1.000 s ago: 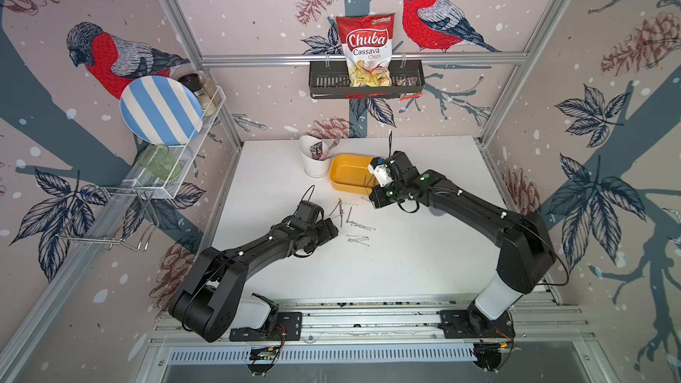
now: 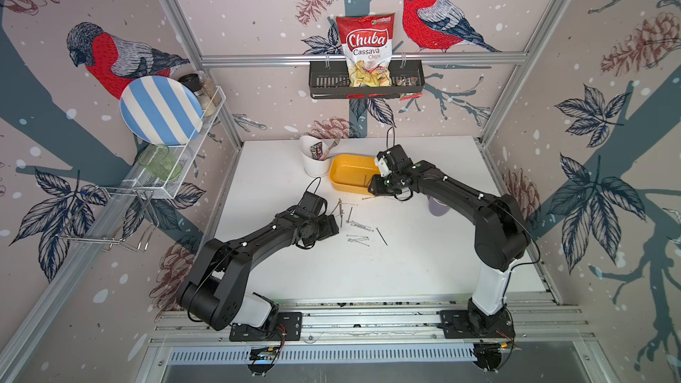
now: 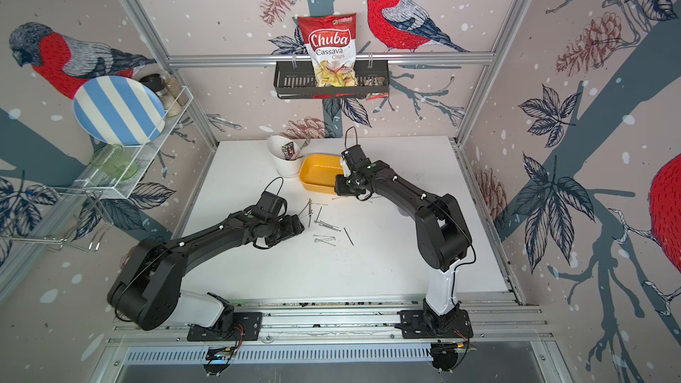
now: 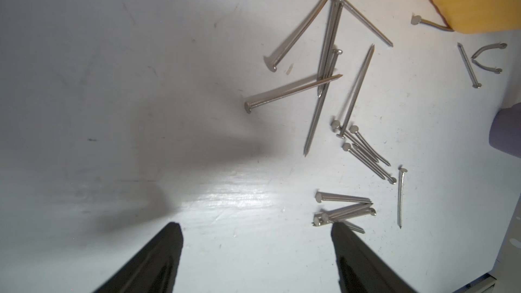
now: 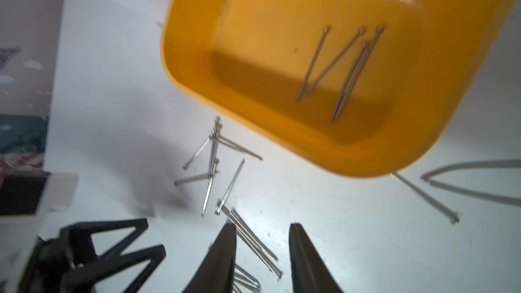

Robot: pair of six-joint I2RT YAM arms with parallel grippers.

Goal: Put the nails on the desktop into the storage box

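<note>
A yellow box [image 2: 347, 170] [image 5: 293, 141] holds several nails [image 5: 355, 73] on its floor, seen in the right wrist view. Loose nails [image 4: 293, 91] [image 2: 358, 227] lie in clusters on the white desktop in front of it. My left gripper [image 2: 327, 227] hangs over the desktop left of the nails, open, nothing between its fingers. My right gripper [image 2: 376, 186] is by the box's front right corner, its fingers part open, with nails on the desk below and none seen held.
A white container [image 2: 313, 166] with utensils stands left of the box. A purple cup [image 2: 438, 207] sits to its right, partly behind my right arm. A wire shelf with a plate [image 2: 161, 110] is on the left wall. The front desktop is otherwise clear.
My right gripper came down toward the box's front. My left gripper shifted slightly up and toward the back.
</note>
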